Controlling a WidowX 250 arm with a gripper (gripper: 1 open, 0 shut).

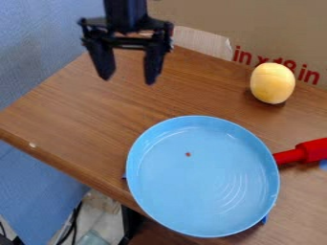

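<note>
My black gripper (128, 59) hangs over the back left of the wooden table, blurred, its two fingers wide apart with nothing visible between them. A large light blue plate (202, 182) lies at the front right. A pale yellow rounded object (272, 83) stands at the back right, apart from the gripper.
A red cylindrical object (307, 153) lies at the right edge beside the plate. A cardboard panel with red lettering (265, 29) stands behind. The table (90, 124) is bare at left and middle; its edge drops away at lower left, where cables show.
</note>
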